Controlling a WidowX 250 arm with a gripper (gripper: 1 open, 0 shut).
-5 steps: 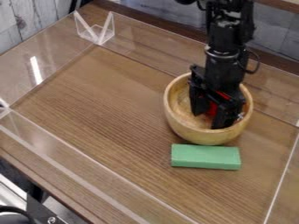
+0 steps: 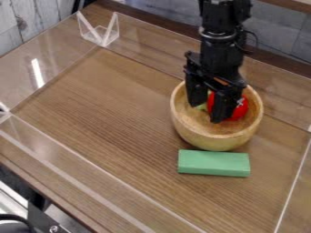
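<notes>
My black gripper (image 2: 208,98) reaches down into a wooden bowl (image 2: 209,136) at the right of the camera view. A red object (image 2: 235,107) sits in the bowl just right of the fingers, partly hidden by them. A small green item shows behind the fingers. I cannot tell whether the gripper is open or shut.
A green block (image 2: 214,164) lies on the wooden table (image 2: 97,109) in front of the bowl. A white wire-like object (image 2: 101,29) is at the back left. The table's left and centre are clear.
The gripper has moved left and a little up within the bowl, leaving more of the red object in sight.
</notes>
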